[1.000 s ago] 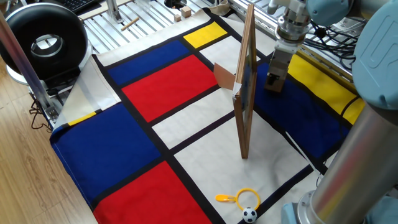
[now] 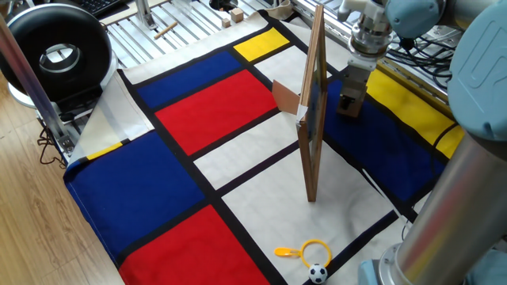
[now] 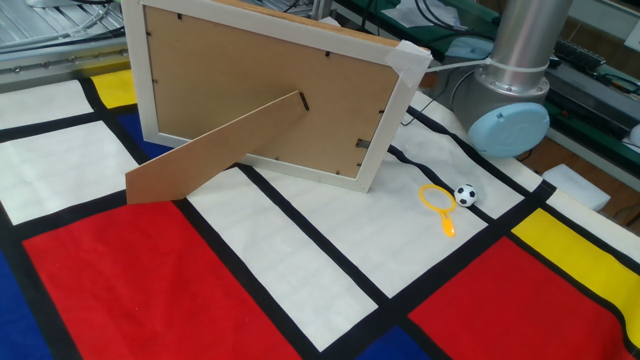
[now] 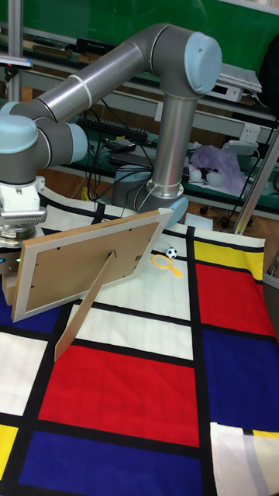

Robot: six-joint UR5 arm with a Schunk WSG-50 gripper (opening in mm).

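Note:
A picture frame (image 3: 250,85) stands upright on the cloth, propped by its cardboard back leg (image 3: 215,155). From exterior view 1 it appears almost edge-on. My gripper (image 2: 347,109) points down over the blue patch, on the frame's front side and apart from the back leg. In exterior view 2 the frame hides it; in exterior view 3 only part of it shows at the left edge, behind the frame. Its fingers are too small and dark to tell how they stand. A yellow magnifier-shaped ring with a handle (image 3: 447,222) lies flat, with a small soccer ball (image 3: 466,194) close against it.
The cloth (image 2: 214,111) with coloured blocks covers the table, its left side largely bare. Small wooden blocks (image 2: 237,15) sit on the slatted surface at the back. A black ring-shaped device (image 2: 59,55) stands at the left. My arm's base column (image 2: 451,206) rises at the right.
My gripper has shifted only very slightly beside the frame. The frame, the yellow ring and the ball have stayed in place.

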